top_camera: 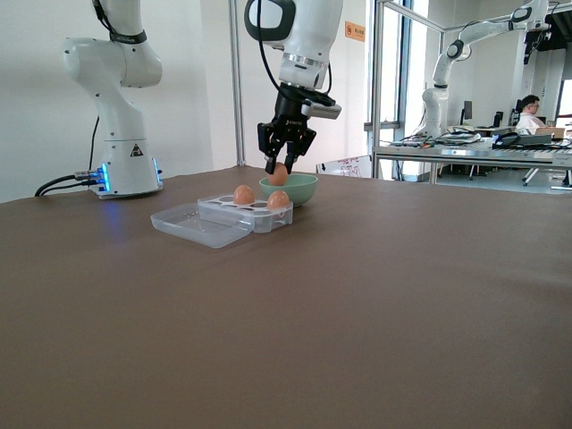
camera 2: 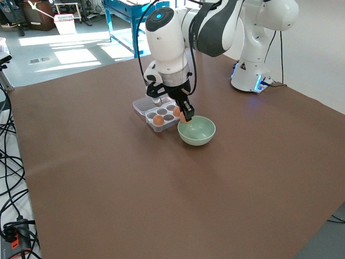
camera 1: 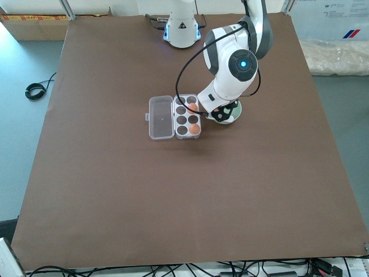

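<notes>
A clear plastic egg box [camera 1: 162, 117] lies open, lid to the left, with two eggs in its white holed tray, one [top_camera: 244, 196] behind and one [top_camera: 279, 200] in front. A pale green bowl [camera 2: 197, 135] stands beside it, partly under the arm in the left view. The gripper [top_camera: 279, 164] points down over the bowl, with a brown egg [top_camera: 277, 176] between or just below its fingertips, low at the bowl's rim. Whether the fingers press on that egg is hard to tell.
The arm's white base [top_camera: 125, 176] stands at the back of the brown table [camera 1: 184, 196] with cables. The front and middle of the table are clear. Cables run along the table's outer edge.
</notes>
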